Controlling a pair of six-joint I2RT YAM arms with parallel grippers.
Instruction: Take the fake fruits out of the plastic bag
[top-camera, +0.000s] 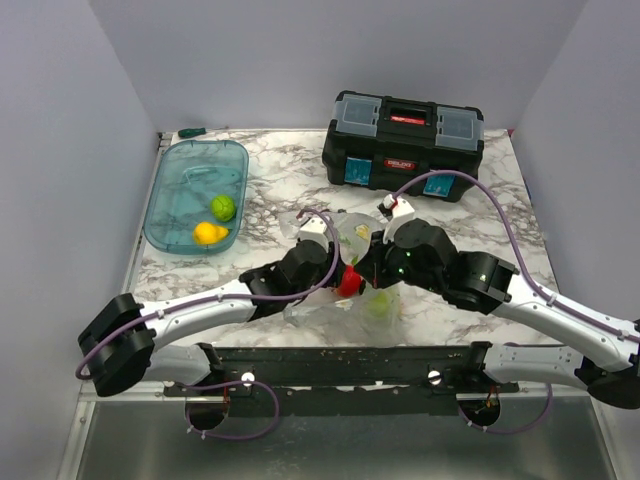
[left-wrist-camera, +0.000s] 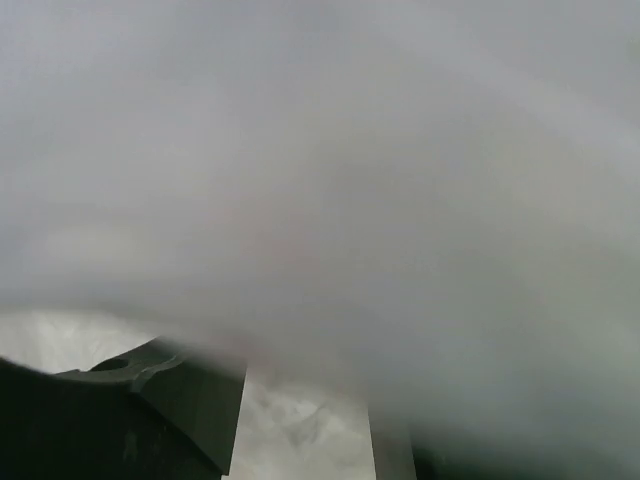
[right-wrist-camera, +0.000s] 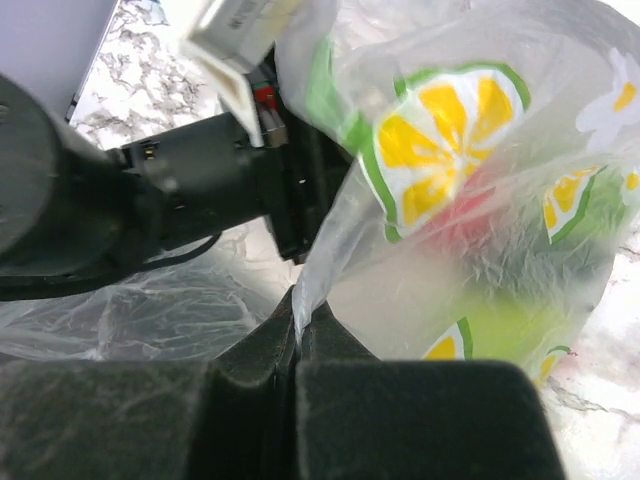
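The clear plastic bag (right-wrist-camera: 560, 130), printed with lemon slices, lies crumpled on the table. Through its film a red fruit (right-wrist-camera: 465, 212) shows blurred, and from above the red fruit (top-camera: 350, 282) is seen between my two grippers. My right gripper is shut on the bag's edge, which rises from its fingertips. My left gripper (top-camera: 338, 272) is at the bag, beside the red fruit. Its fingers (left-wrist-camera: 195, 400) stand apart, so it is open, though pale film hides most of the left wrist view. Yellow-green shapes (top-camera: 380, 303) show in the bag's lower part.
A teal tray (top-camera: 165, 215) at the left holds a green fruit (top-camera: 223, 207) and a yellow fruit (top-camera: 209, 233). A black toolbox (top-camera: 405, 145) stands at the back. The table between tray and toolbox is mostly clear.
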